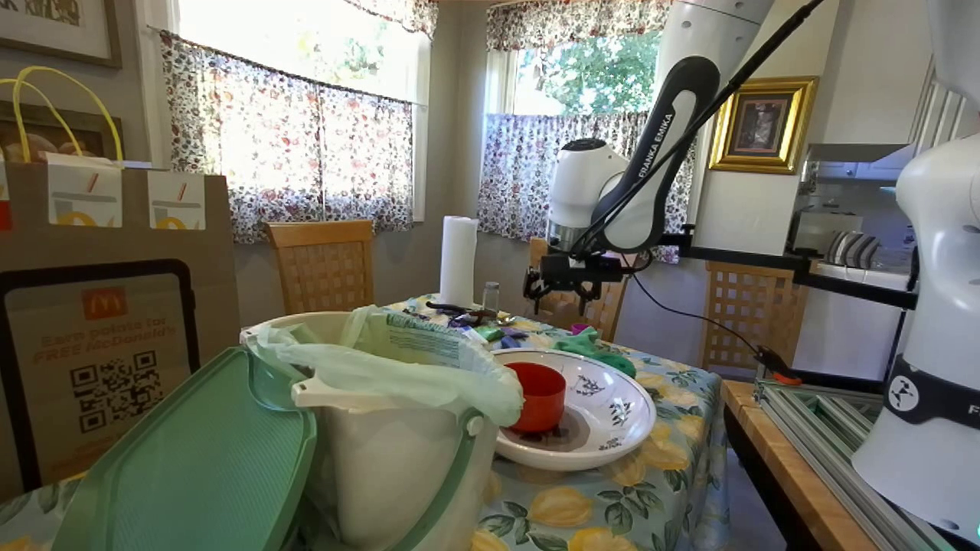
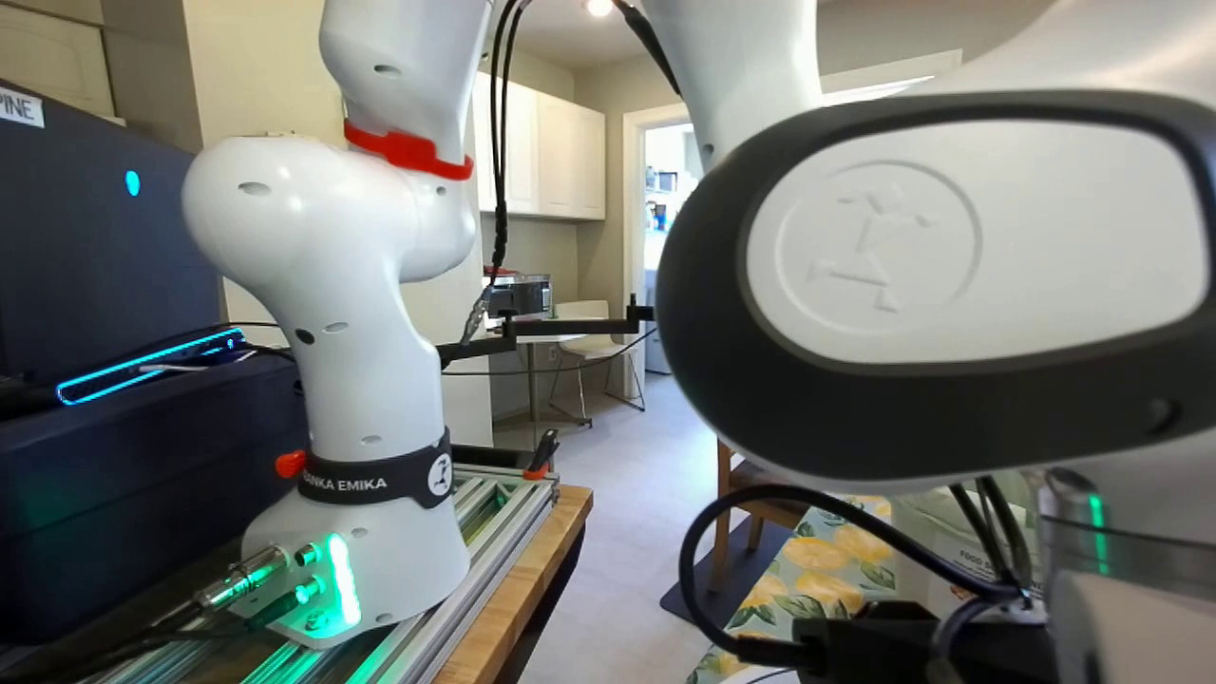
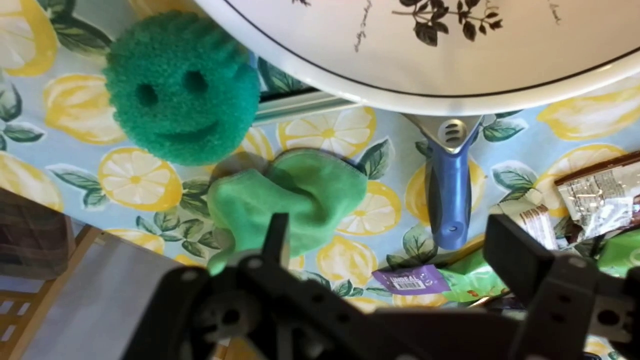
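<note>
My gripper [image 1: 561,304] hangs open above the far part of the table, with nothing between its fingers. In the wrist view its two dark fingers [image 3: 517,255] stand wide apart over the cloth. Below lie a green folded cloth [image 3: 312,198], a round green smiley sponge [image 3: 183,90] and a blue-handled tool [image 3: 450,192], whose head is partly covered by the rim of a white bowl [image 3: 384,90]. Small wrappers, one of them purple [image 3: 411,280], lie near the right finger. In the first exterior view a red cup [image 1: 540,396] sits inside the white bowl [image 1: 634,404].
A lined white bin [image 1: 395,459] and its green lid [image 1: 202,450] fill the table's near side, beside a paper bag [image 1: 110,248]. A paper towel roll [image 1: 457,260] and a small jar [image 1: 491,297] stand at the back. The table edge falls away at the wrist view's lower left.
</note>
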